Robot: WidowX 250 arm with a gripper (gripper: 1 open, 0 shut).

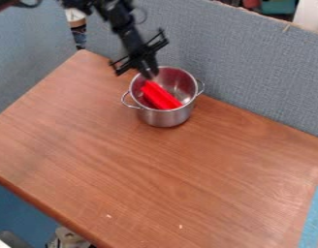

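A steel pot [166,115] with two wire handles stands on the wooden table toward the back. Inside it lies a red object [162,96]. My black gripper [143,72] hangs at the pot's back-left rim, its tips low near the red object's upper end; whether they touch it, and how wide they are, is unclear.
The wooden table [174,184] is clear in front and to the right. A grey padded wall [252,73] runs along the back and left. A light blue strip [313,213] lies at the right edge.
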